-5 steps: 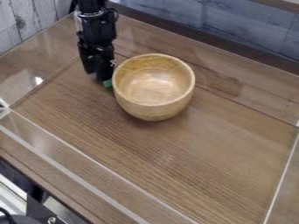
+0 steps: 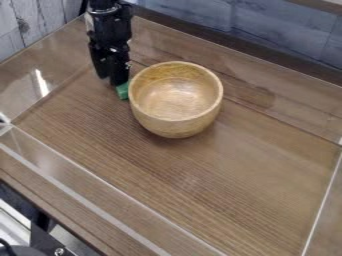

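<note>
The black gripper [image 2: 110, 68] points down at the top left of the camera view, just left of a large wooden bowl [image 2: 175, 99]. A small green object [image 2: 122, 91] lies on the wooden table at the bowl's left edge, below the gripper and partly hidden. Whether the fingers touch it, and how far apart they are, is too small and dark to tell.
The wooden table [image 2: 201, 190] is otherwise bare in front and to the right of the bowl, and also to the left. A pale wall and edge border the table at the upper left, with another pale edge at the lower left.
The gripper has shifted slightly compared with about a second ago, uncovering a little more of the green object beside the bowl. The bowl and green object stay about where they were.
</note>
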